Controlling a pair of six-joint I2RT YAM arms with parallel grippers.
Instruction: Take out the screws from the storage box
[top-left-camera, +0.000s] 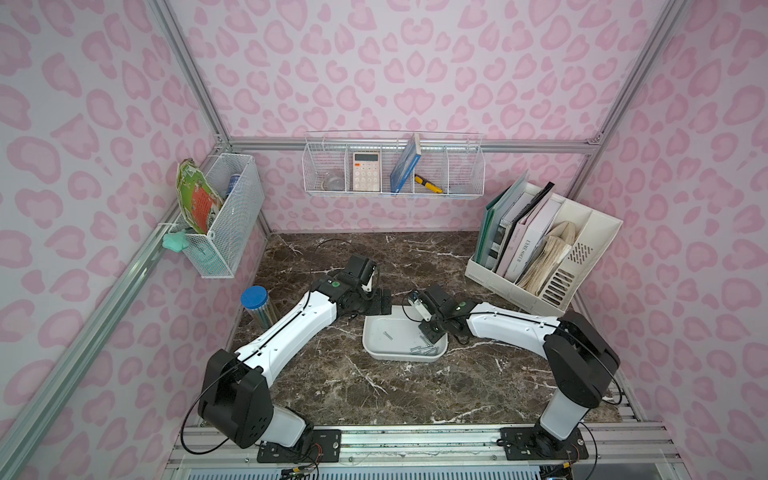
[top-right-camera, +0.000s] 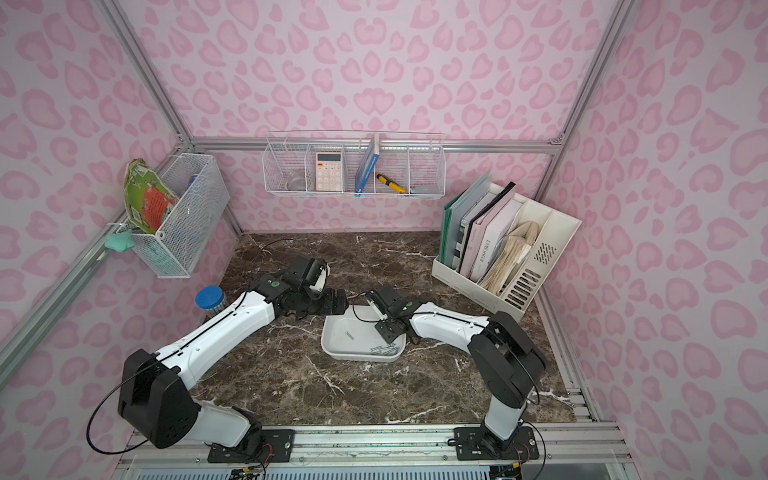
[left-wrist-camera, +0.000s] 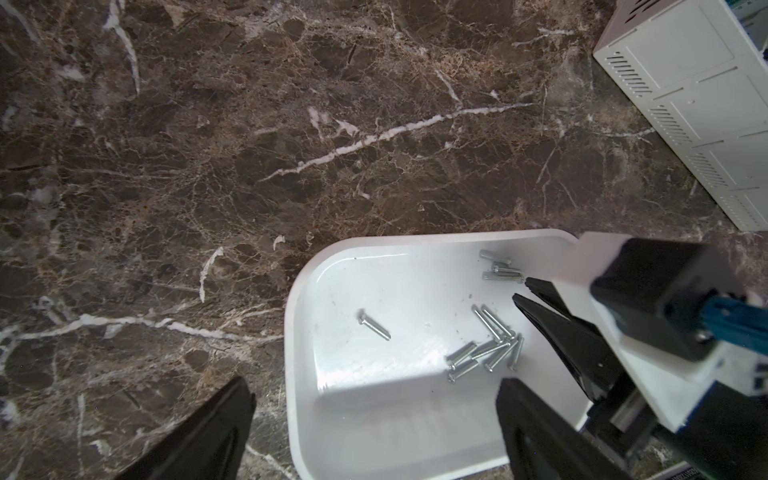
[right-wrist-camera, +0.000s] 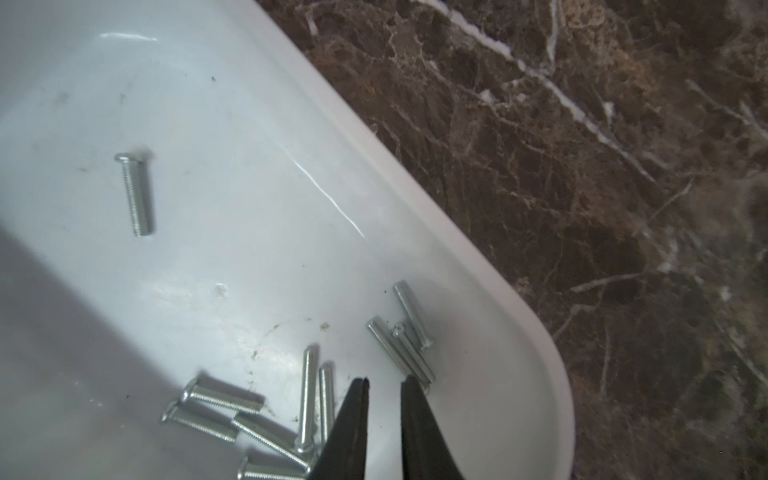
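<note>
A white tray (left-wrist-camera: 294, 336) sits on the marble surface with several silver screws in it: one alone (right-wrist-camera: 134, 193), a small cluster (right-wrist-camera: 412, 336) near one end and a larger group (right-wrist-camera: 308, 396). My right gripper is low over the tray, its dark fingertips slightly apart beside the small cluster, nothing visible between them. My left gripper stands open above the tray's left end, its fingers wide apart with nothing between them.
A white file box (top-left-camera: 584, 248) with folders stands at the back right. A blue-lidded jar (top-left-camera: 254, 300) is at the left. Wire baskets hang on the back and left walls. The surface in front of the tray is clear.
</note>
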